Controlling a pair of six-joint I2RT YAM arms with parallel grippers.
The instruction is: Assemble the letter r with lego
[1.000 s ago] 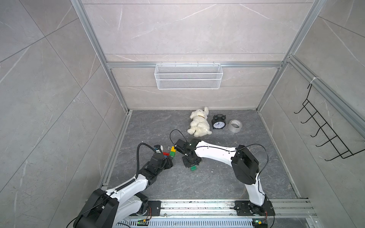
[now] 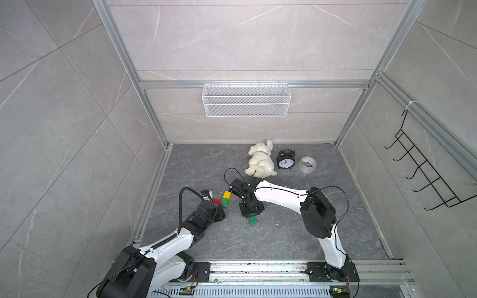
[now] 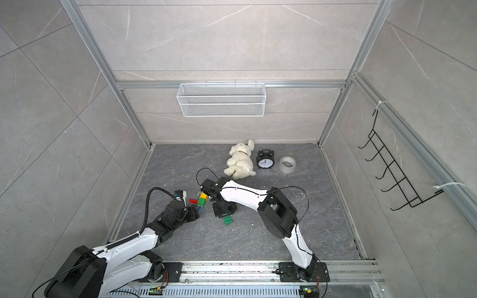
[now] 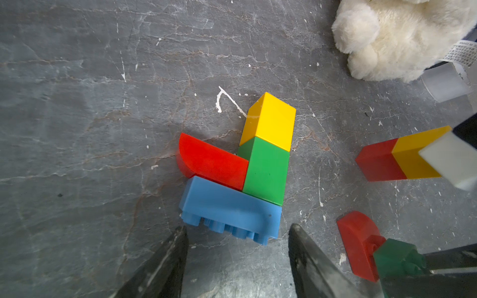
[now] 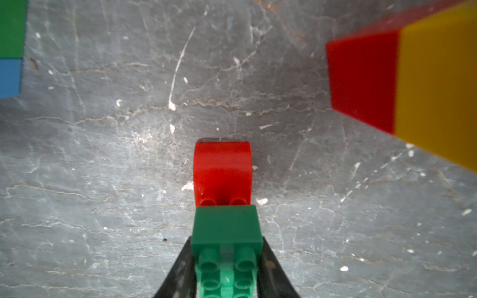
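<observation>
A cluster of blue (image 4: 228, 208), red (image 4: 211, 161), green (image 4: 265, 173) and yellow (image 4: 270, 121) bricks lies left of centre. My left gripper stands open just before the blue brick, nothing between its fingers. To the right, my right gripper is shut on a green brick (image 5: 226, 226), held over a curved red brick (image 5: 222, 166); whether they touch I cannot tell. A red brick (image 5: 362, 84) and yellow brick (image 5: 437, 84) stand joined nearby.
A white plush toy (image 2: 260, 161), black alarm clock (image 2: 286, 160) and tape roll (image 2: 307, 164) lie at the back. The left part of the floor (image 2: 178, 168) is clear.
My right arm has shifted very slightly. My left arm and the brick cluster look unchanged.
</observation>
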